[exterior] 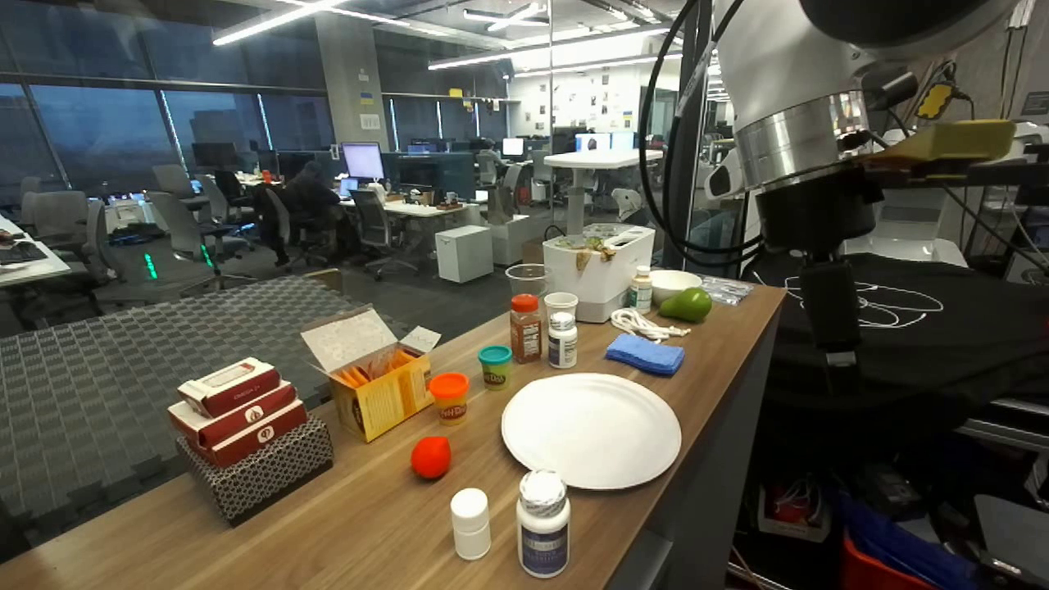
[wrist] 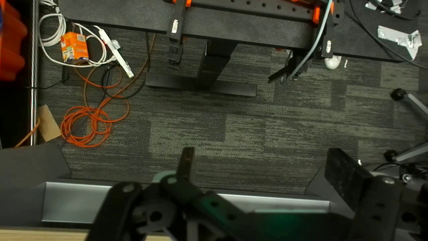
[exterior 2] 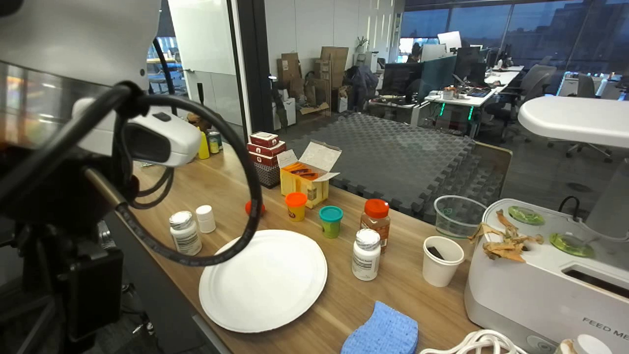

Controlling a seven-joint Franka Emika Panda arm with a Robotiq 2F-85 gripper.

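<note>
My gripper hangs off the right side of the counter, over the floor. In the wrist view its two dark fingers stand wide apart, with only carpet visible between them. From exterior view 1 the gripper (exterior: pixel 838 359) appears side-on, well clear of everything on the counter. On the wood lie a white plate (exterior: pixel 592 431), a red ball-like object (exterior: pixel 430 457), two Play-Doh tubs, one orange-lidded (exterior: pixel 450 397) and one teal-lidded (exterior: pixel 494 367), and a folded blue cloth (exterior: pixel 645 354). Two white bottles, one small (exterior: pixel 470 526) and one larger (exterior: pixel 543 526), stand at the front.
Along the far edge are stacked red boxes (exterior: pixel 241 413), an open yellow box (exterior: pixel 388 388), a red-lidded jar (exterior: pixel 526 329) and a white cup (exterior 2: pixel 442 262). A white machine (exterior: pixel 600 275) and a green fruit (exterior: pixel 685 305) occupy the back. A black cable (exterior 2: pixel 250 177) loops off the arm.
</note>
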